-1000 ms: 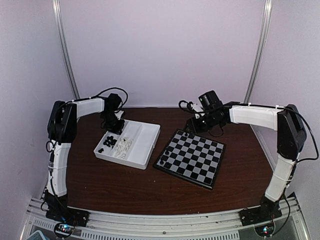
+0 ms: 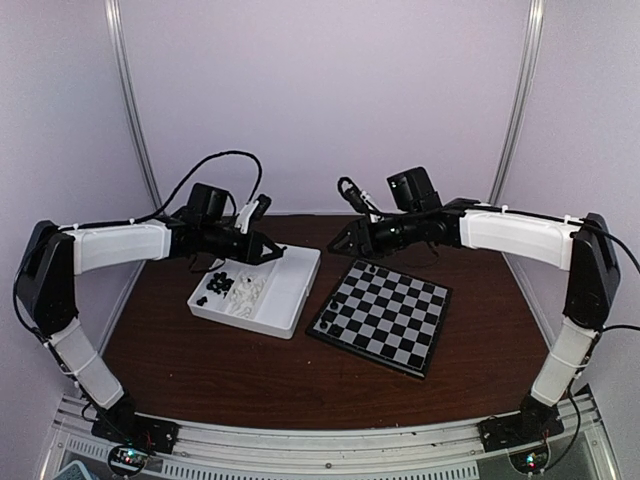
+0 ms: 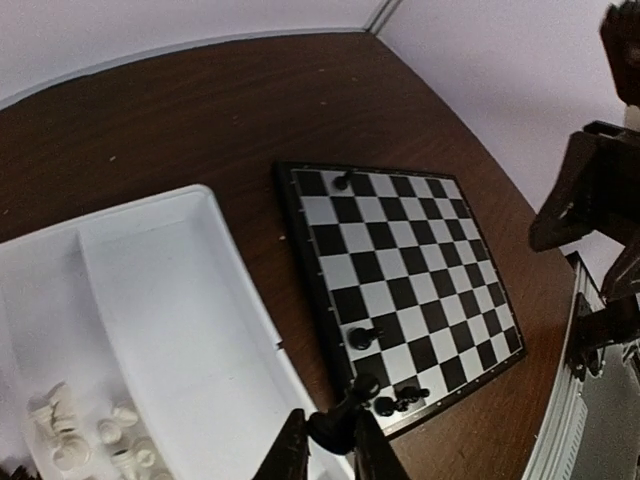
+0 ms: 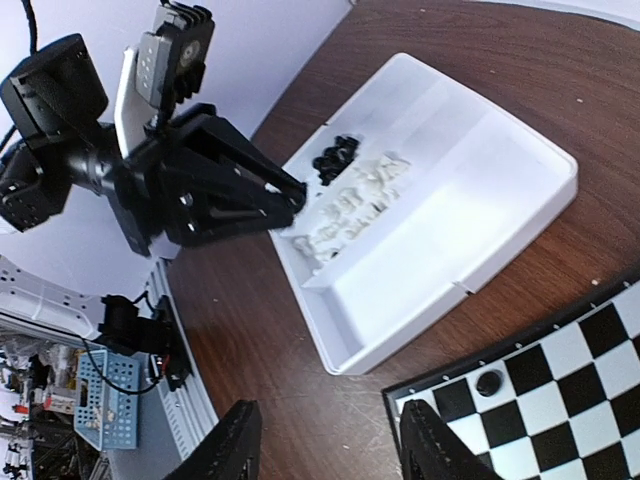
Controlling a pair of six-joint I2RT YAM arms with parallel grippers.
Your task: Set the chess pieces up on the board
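My left gripper (image 2: 276, 250) is raised over the white tray, shut on a black chess piece (image 3: 335, 425). My right gripper (image 2: 340, 245) hangs above the board's back left corner, its fingers apart with nothing seen between them. The chessboard (image 2: 385, 320) carries a few black pieces along its left side, such as one (image 3: 362, 336) near a corner group and one (image 4: 489, 382). The tray (image 2: 295, 270) holds a cluster of black pieces (image 2: 220, 283) and white pieces (image 2: 245, 295) in its compartments.
Bare dark wooden table (image 2: 250, 380) surrounds the tray and board, with a narrow strip between them. Pale walls stand at back and sides.
My left gripper has risen and swung right from the tray's back left toward the middle. My right gripper has moved left and up, nearing the left one.
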